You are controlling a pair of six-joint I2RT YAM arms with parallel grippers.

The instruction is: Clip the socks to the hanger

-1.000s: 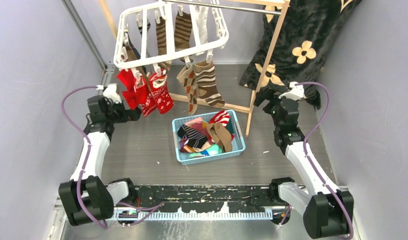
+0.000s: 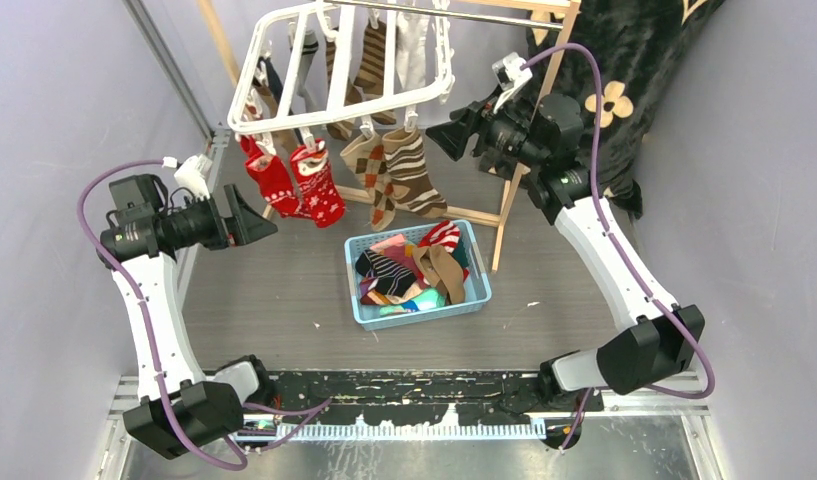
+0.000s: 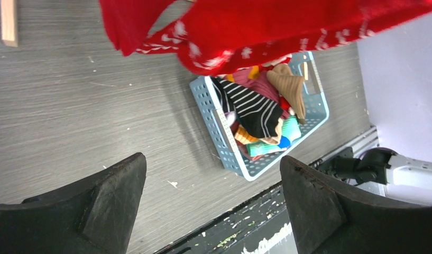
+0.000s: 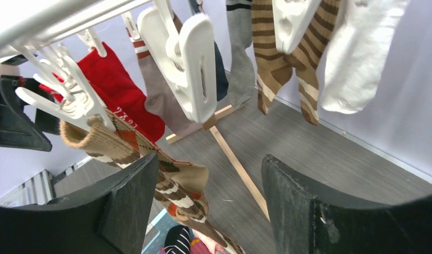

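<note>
A white hanger hangs at the top, with socks clipped around its frame. On its front edge are red patterned socks, an argyle sock and a brown striped sock. Left of the red socks, my left gripper stands open with nothing between its fingers. My right gripper is close to the hanger's right front corner, beside the striped sock. In the right wrist view its fingers are apart and empty, with a white clip and the argyle sock ahead.
A blue basket of loose socks sits on the floor below the hanger. The wooden rack's leg stands behind my right gripper, and a dark flowered blanket hangs further right. Bare floor surrounds the basket.
My right arm has risen and moved left toward the hanger's front right corner. My left gripper has drawn back left from the red socks. The hanger has swayed.
</note>
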